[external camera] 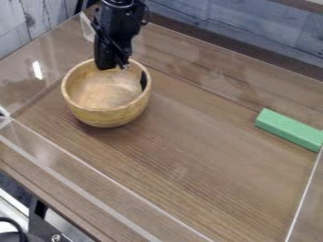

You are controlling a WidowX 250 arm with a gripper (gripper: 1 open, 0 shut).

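A round wooden bowl (pixel 104 99) sits on the left part of the table, with a dark piece (pixel 144 79) at its right inner side. My black gripper (pixel 110 59) hangs over the bowl's back rim, shut, with nothing seen between its fingers; its tips are small and hard to make out.
A green block (pixel 288 129) lies on the right side of the table. The wooden table (pixel 190 170) is clear in the middle and front. The table's edge runs along the lower left, and a wall stands at the back.
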